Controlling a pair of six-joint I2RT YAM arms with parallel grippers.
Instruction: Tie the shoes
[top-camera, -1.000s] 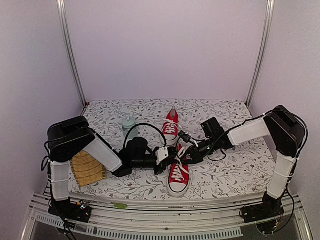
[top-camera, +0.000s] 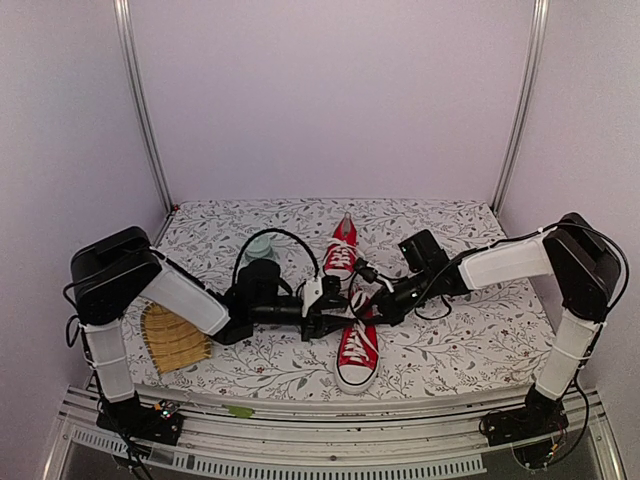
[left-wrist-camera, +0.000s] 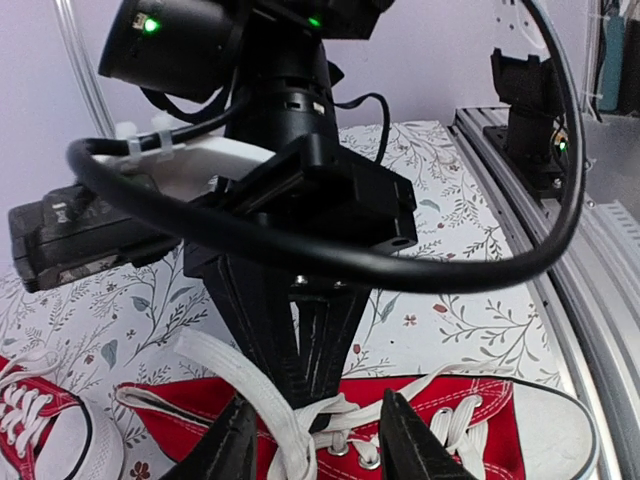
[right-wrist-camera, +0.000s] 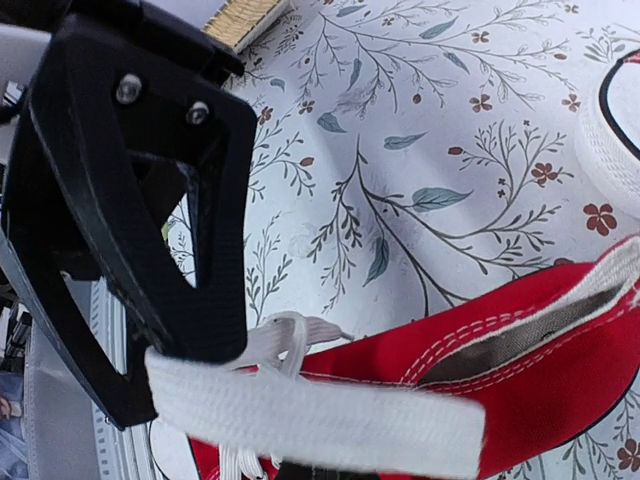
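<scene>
Two red canvas shoes with white laces are on the table. The near shoe (top-camera: 356, 360) lies under both grippers, its toe toward the front edge; the far shoe (top-camera: 342, 245) stands behind it. My left gripper (top-camera: 345, 322) is at the near shoe's left side, its fingers (left-wrist-camera: 225, 445) apart in the left wrist view. A loose white lace (left-wrist-camera: 245, 372) rises close to that camera and runs down into the gap between them. My right gripper is shut, pointing down at the laces; lace lies round its tips, but whether it is pinched cannot be told.
A woven tan mat (top-camera: 172, 338) lies at the front left. Behind the left arm stands a pale container (top-camera: 262, 247), partly covered by a black cable. The table's right side is clear apart from the right arm.
My left arm has drawn back to the left, and its gripper now shows its fingers spread. The right arm has barely moved, and the near shoe stays in place.
</scene>
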